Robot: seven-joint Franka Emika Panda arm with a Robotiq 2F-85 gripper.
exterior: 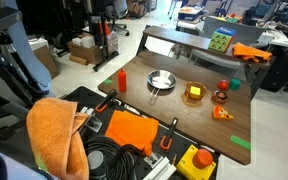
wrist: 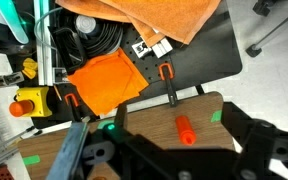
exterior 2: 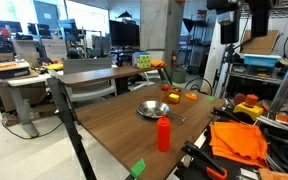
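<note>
My gripper stands open in the wrist view, its dark fingers apart at the lower left and lower right with nothing held between them. Below, a red bottle (wrist: 185, 131) stands near the wooden table's edge. Exterior view 1 has the same bottle (exterior: 122, 80) at the table's left end. Right of it lies a silver pan (exterior: 161, 79) with its handle toward the front. Farther right are a brown bowl-like item with a yellow block (exterior: 194, 91), a reddish round item (exterior: 220, 96) and an orange-red piece (exterior: 222, 113). Exterior view 2 shows the gripper (exterior 2: 248, 43) raised at upper right.
A raised wooden shelf (exterior: 189, 40) runs along the table's back, carrying a green-yellow box (exterior: 221, 40) and an orange cloth (exterior: 249, 53). Clamps, cables, an orange cloth (exterior: 132, 131) and a yellow-red emergency button (exterior: 202, 158) crowd the front. Bare wood lies between the tabletop objects.
</note>
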